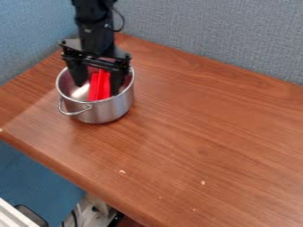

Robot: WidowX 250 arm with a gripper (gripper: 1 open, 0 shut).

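A steel pot (104, 112) with a wire handle stands on the wooden table near its left edge. Inside it a red object (99, 86) is upright or leaning. My black gripper (97, 73) is over the pot with its fingers reaching into the opening around the red object; it is open, though the fingertips are partly hidden by the pot and the object.
The wooden table (213, 133) is clear to the right. Blue-grey padded walls stand behind and to the left. The table's front left edge drops to a blue floor, with white and black items below.
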